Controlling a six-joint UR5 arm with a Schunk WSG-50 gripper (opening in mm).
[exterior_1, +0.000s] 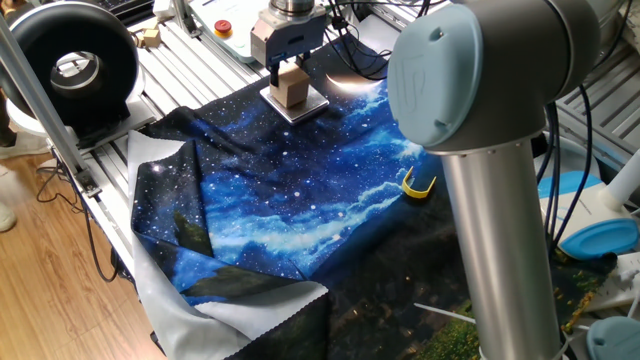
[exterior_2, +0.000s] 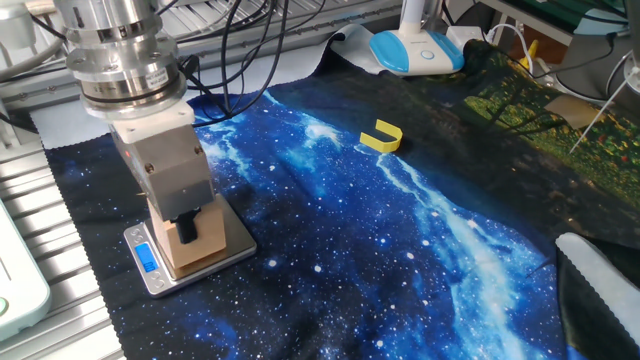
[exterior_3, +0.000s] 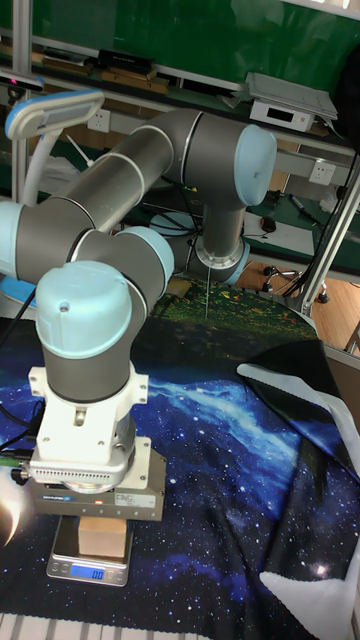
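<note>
A plain wooden block (exterior_1: 290, 86) is at the small silver scale (exterior_1: 312, 105), within the scale's outline. My gripper (exterior_2: 190, 228) points down over it, and one black fingertip (exterior_2: 186, 226) lies against the block's face. The fingers appear shut on the block; the far finger is mostly hidden. In exterior view 3 the block (exterior_3: 102, 537) shows below the gripper body, and the scale's lit blue display (exterior_3: 87, 573) seems to read 0.0. Whether the block's underside touches the scale plate cannot be made out.
A yellow U-shaped piece (exterior_2: 382, 137) stands on the starry blue cloth (exterior_2: 330, 230), well away from the scale. Folds and a turned-up white edge (exterior_1: 190, 310) lie at the cloth's far side. Cables (exterior_2: 240, 90) hang beside the wrist. The cloth's middle is clear.
</note>
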